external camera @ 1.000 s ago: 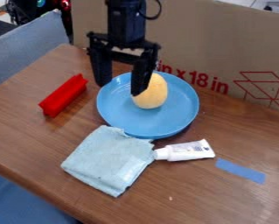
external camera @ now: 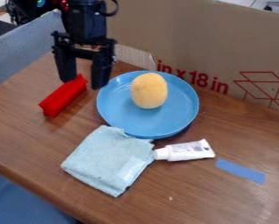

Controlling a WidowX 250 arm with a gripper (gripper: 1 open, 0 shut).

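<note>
My black gripper (external camera: 83, 68) is open, held above the wooden table at the upper left, with its fingers over the rear end of a red elongated block (external camera: 63, 96). Nothing shows between the fingers. To its right a blue plate (external camera: 117, 117) holds a round yellow object (external camera: 149, 91).
A folded light blue cloth (external camera: 108, 160) lies in front of the plate, with a white tube (external camera: 184, 150) beside it and a strip of blue tape (external camera: 240, 171) further right. A cardboard box (external camera: 223, 48) stands behind. The left front of the wooden table (external camera: 37, 144) is clear.
My gripper has moved left, from over the plate and yellow object to above the red block. The objects on the table have not visibly moved.
</note>
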